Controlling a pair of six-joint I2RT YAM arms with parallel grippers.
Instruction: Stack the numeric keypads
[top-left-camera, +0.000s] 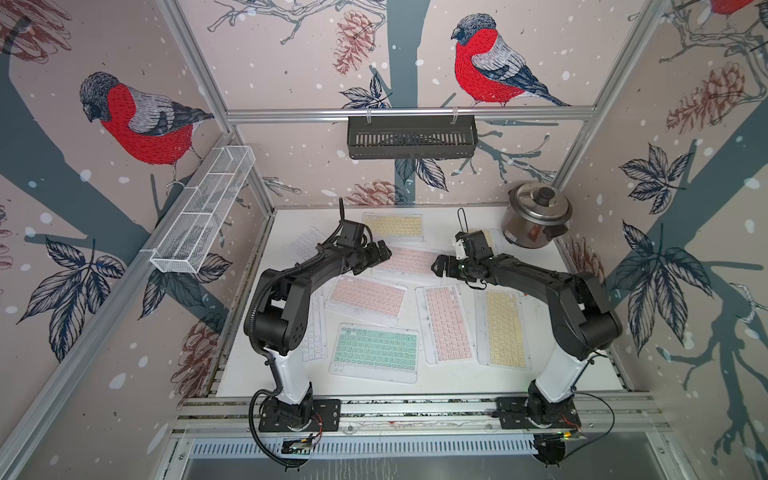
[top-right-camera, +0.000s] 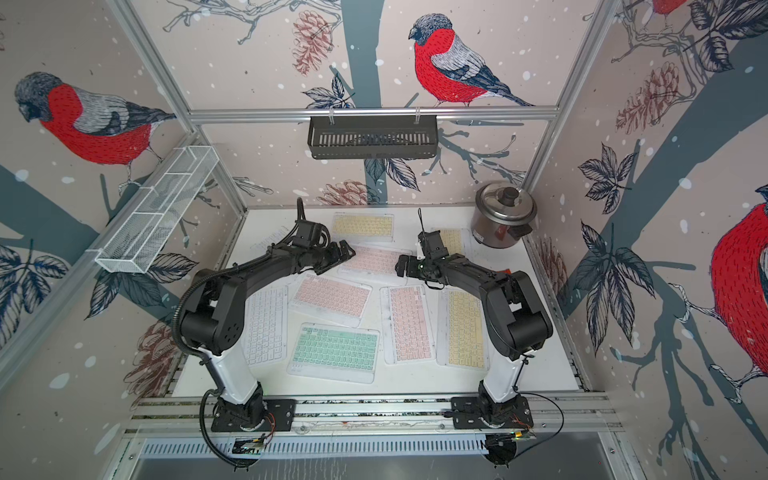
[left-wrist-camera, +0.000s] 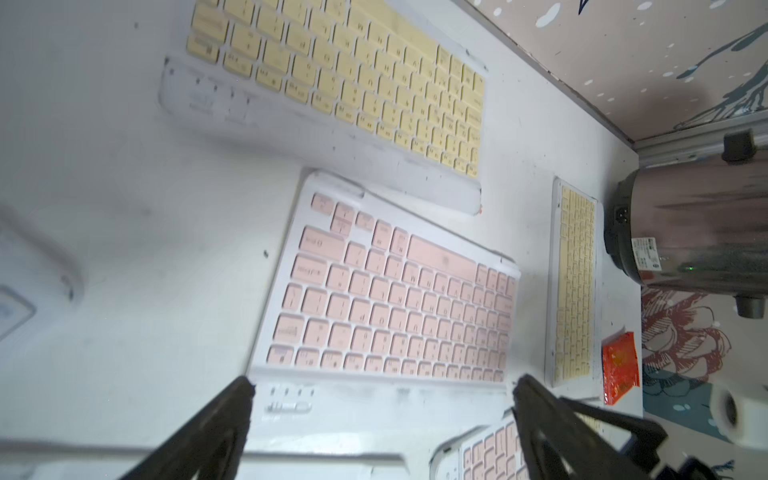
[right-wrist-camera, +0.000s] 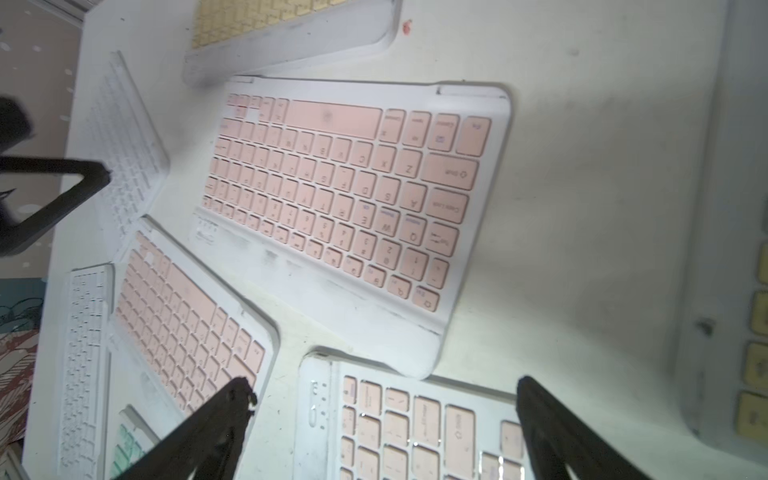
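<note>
A pink keypad (left-wrist-camera: 384, 300) lies flat at the back middle of the table, between my two grippers. My left gripper (top-left-camera: 382, 253) hovers at its left end, open and empty. At its right end my right gripper (top-left-camera: 444, 266) also stands open, holding nothing. Two more pink keypads lie in front: one tilted at the left (top-left-camera: 368, 297), one pointing lengthwise at the right (top-left-camera: 449, 322). A green keypad (top-left-camera: 375, 349) is near the front edge. Yellow keypads lie at the back (top-left-camera: 393, 227) and at the front right (top-left-camera: 503, 328). White keypads (top-right-camera: 266, 324) are on the left.
A steel pot (top-left-camera: 537, 214) stands in the back right corner, with another yellow keypad (left-wrist-camera: 574, 280) and a red packet (left-wrist-camera: 620, 368) near it. A dark basket (top-left-camera: 412, 137) hangs on the back wall, a white wire rack (top-left-camera: 203, 209) at the left.
</note>
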